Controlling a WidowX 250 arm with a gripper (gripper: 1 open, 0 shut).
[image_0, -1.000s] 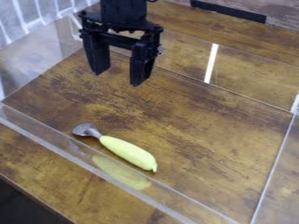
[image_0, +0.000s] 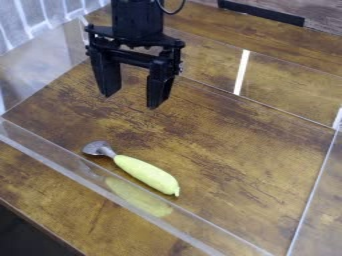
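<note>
My black gripper (image_0: 132, 88) hangs at the upper middle of the camera view, open, its two fingers apart with nothing between them. On the wooden surface below it lies a pale yellow-green elongated object (image_0: 147, 175), with a small grey metal spoon-like end (image_0: 98, 149) pointing to the upper left. The gripper is well above and behind it, not touching it.
Clear plastic walls (image_0: 314, 195) bound the wooden work area (image_0: 227, 150) at front, right and back. The middle and right of the floor are free. A white rail stands at the back left.
My gripper has shifted slightly left over the last second. The yellow-green object lies where it was.
</note>
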